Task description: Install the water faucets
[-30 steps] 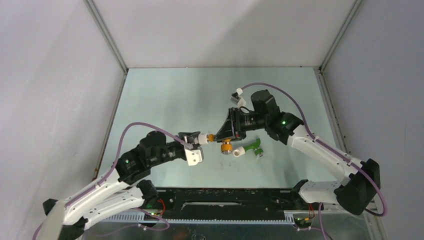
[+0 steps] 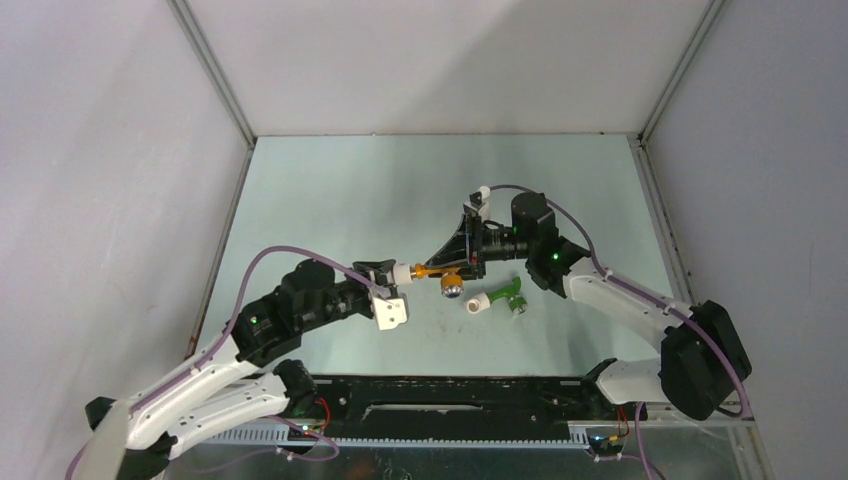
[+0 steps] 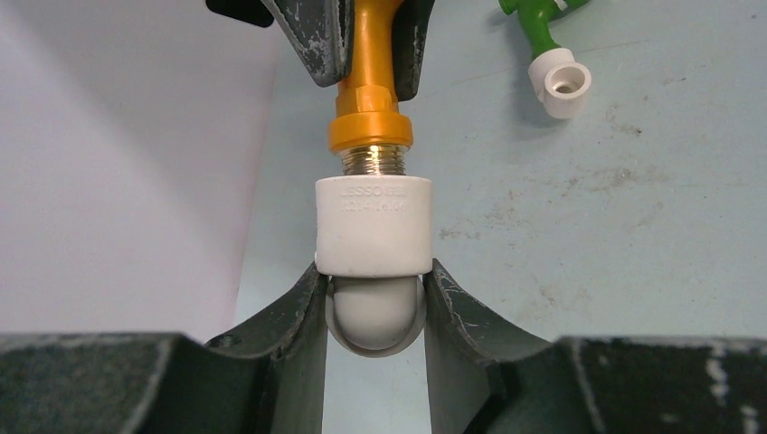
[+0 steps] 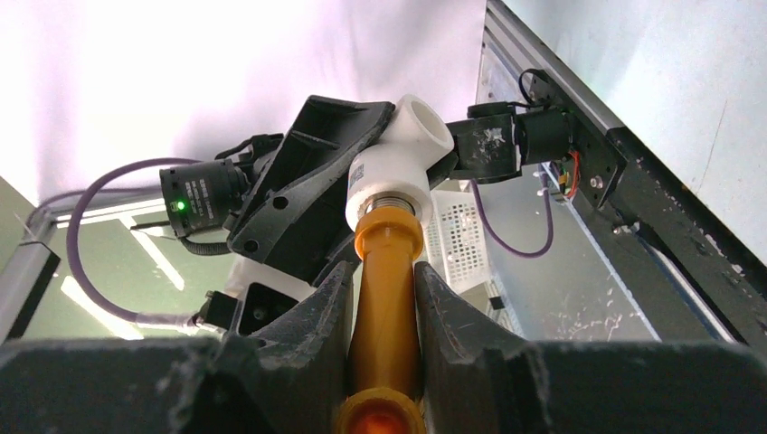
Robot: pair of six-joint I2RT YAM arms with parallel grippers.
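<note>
In the top view my left gripper (image 2: 388, 276) and right gripper (image 2: 462, 262) meet over the table's middle. The left gripper has its fingers round a white elbow fitting (image 3: 374, 226). My right gripper is shut on an orange faucet (image 4: 387, 307), whose metal thread sits at the mouth of the white fitting, some thread still showing. The faucet's round metal end (image 2: 451, 287) hangs below the right gripper. A green faucet with a white fitting (image 2: 477, 303) lies on the table to the right; it also shows in the left wrist view (image 3: 561, 86).
The pale table (image 2: 330, 190) is clear at the back and left. Walls stand on three sides; the dark front rail (image 2: 440, 390) runs along the near edge, with cables at both arm bases.
The right arm has come slightly toward the front, its wrist and hose lower in the top view, with the orange faucet in its gripper. The left arm is nearly still.
</note>
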